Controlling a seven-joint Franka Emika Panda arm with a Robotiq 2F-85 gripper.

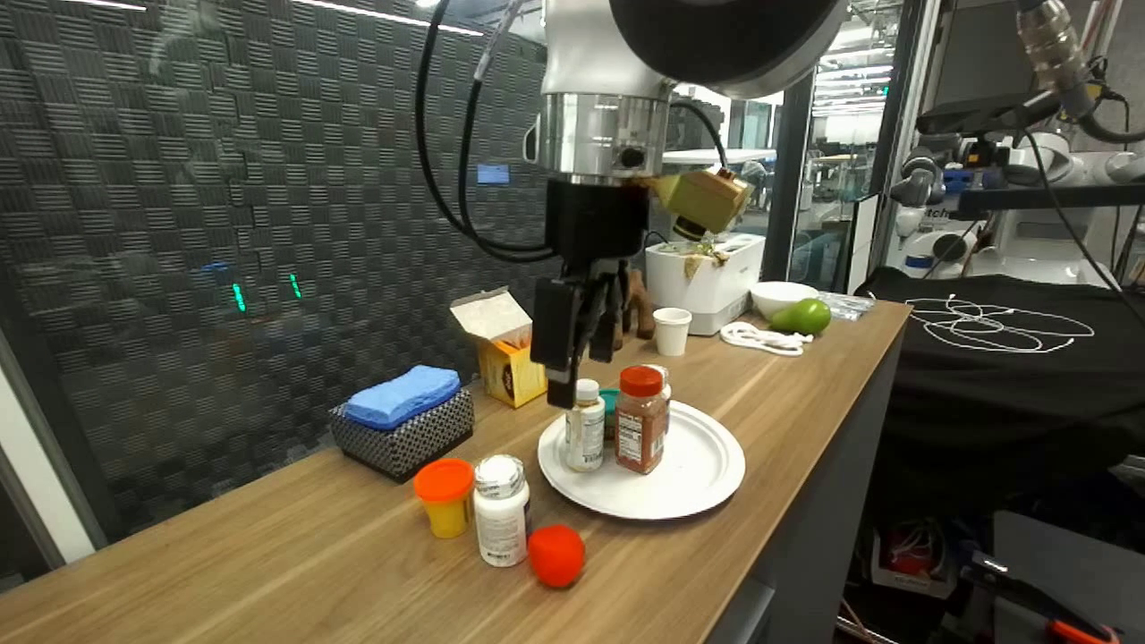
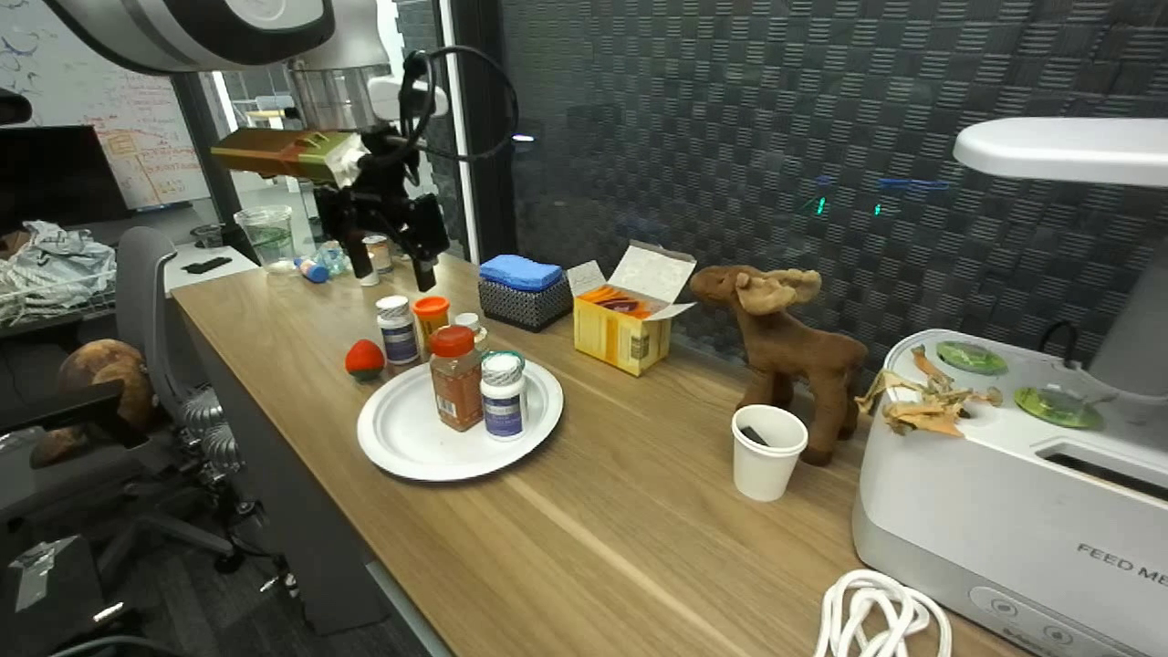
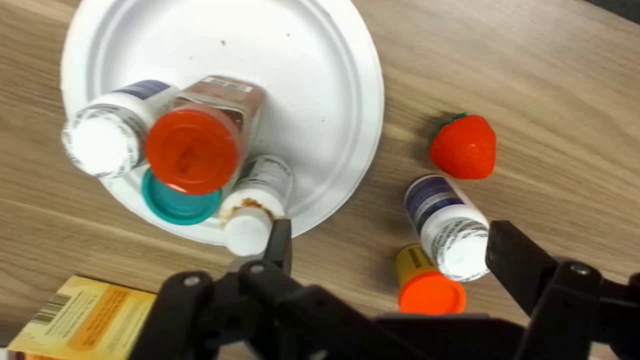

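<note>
My gripper is open and empty, hanging above the counter near the plate's edge. On the white plate [image 1: 698, 478] stand a red-lidded spice jar [image 1: 640, 424], a slim white-capped bottle [image 1: 586, 429], a white bottle with a purple label [image 2: 504, 400] and a teal-lidded container [image 3: 180, 201], grouped close together. Off the plate, another white bottle [image 1: 501, 515] stands beside an orange-lidded yellow tub [image 1: 445, 499] and a red strawberry [image 1: 555, 555]. In the wrist view, that bottle's cap and the tub appear close to the right finger [image 3: 519, 264].
A yellow open box [image 2: 624, 328] and a dark woven box [image 2: 531, 303] with a blue cloth line the wall. Beyond the plate are a brown plush moose [image 2: 788, 339], a paper cup [image 2: 764, 465], a white planter [image 2: 1007, 493] and a white cable [image 2: 876, 613]. The front counter is clear.
</note>
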